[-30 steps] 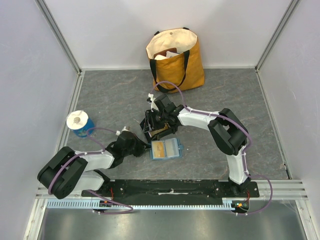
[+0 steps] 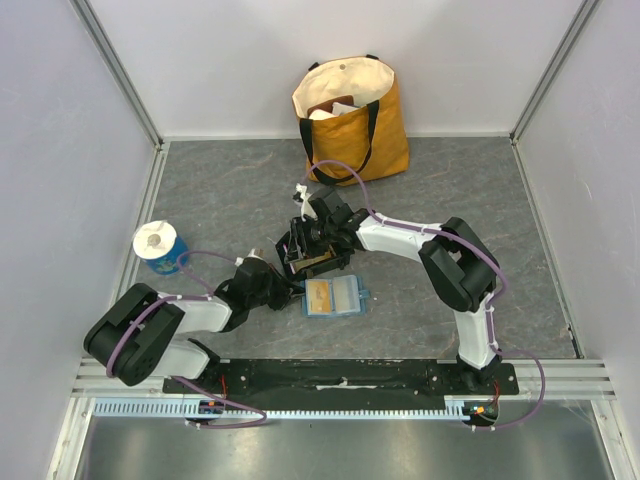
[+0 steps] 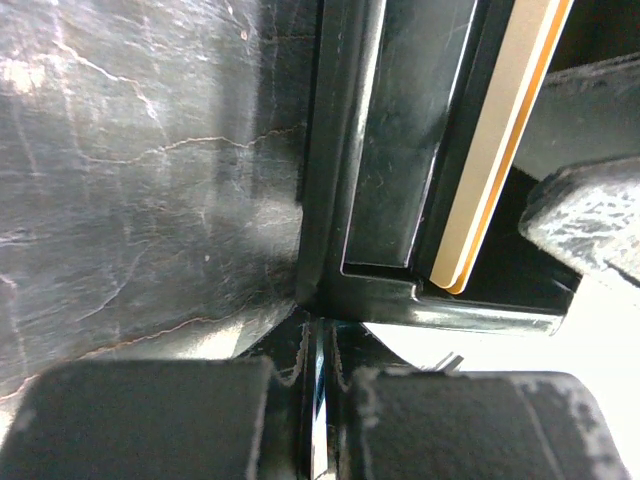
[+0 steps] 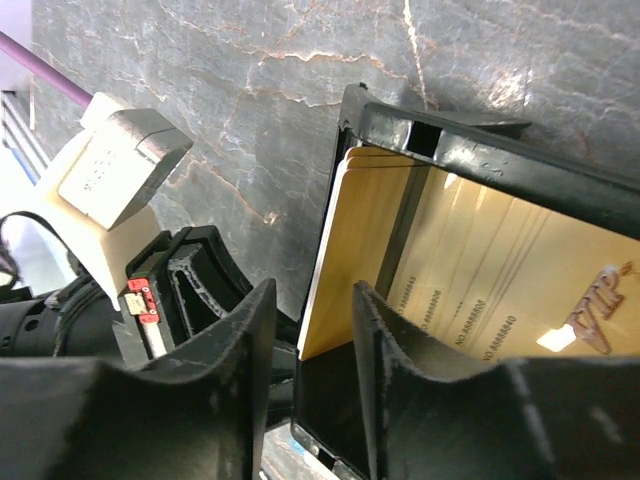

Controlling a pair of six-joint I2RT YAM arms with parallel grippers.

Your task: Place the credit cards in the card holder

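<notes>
The clear blue card holder, with a gold card in its left half, lies open in front of a black tray. At the holder's left edge my left gripper is shut on a thin bluish edge, seen between its fingers in the left wrist view. Several gold credit cards stand or lean in the tray. My right gripper is over the tray, its fingers apart, with the leftmost gold card reaching between them. Whether they touch that card, I cannot tell.
A yellow bag stands at the back wall. To the left is a blue and white roll. The tray's rim lies close to both grippers. Bare table stretches to the right.
My left arm and the card holder have shifted slightly right and away from the front edge. The right arm shows hardly any movement.
</notes>
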